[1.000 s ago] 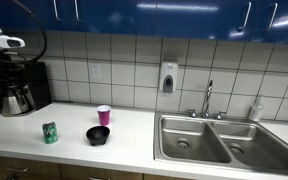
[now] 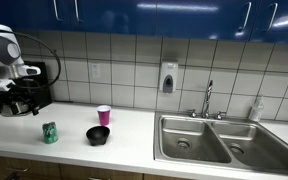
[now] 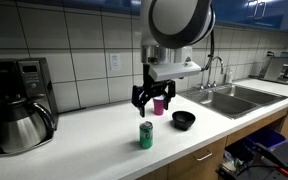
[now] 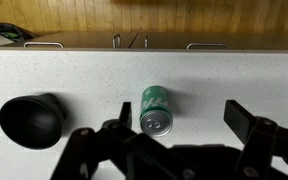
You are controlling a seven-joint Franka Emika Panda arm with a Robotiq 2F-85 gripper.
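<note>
A green can (image 3: 146, 135) stands upright on the white countertop (image 3: 79, 145); the wrist view shows the same can (image 4: 155, 111) from above, its silver top toward my fingers. My gripper is open, its two dark fingers spread wide with nothing between them. In exterior view 2 the gripper (image 3: 157, 103) hangs above and a little behind the can. A black bowl (image 2: 98, 135) and a pink cup (image 2: 104, 115) stand to the can's right in exterior view 1. The wrist view has the bowl (image 4: 32, 121) at its left; the cup is not visible there.
A coffee maker (image 3: 26, 103) with a steel pot is at the back left of the counter. The double sink (image 2: 224, 143) and its faucet (image 2: 207, 100) lie to the right. Drawers with handles (image 4: 206, 46) line the front edge. The counter before the sink is clear.
The arm has come in from the left edge of exterior view 1, moving right and lower toward the can. The can, bowl and cup have stayed in place.
</note>
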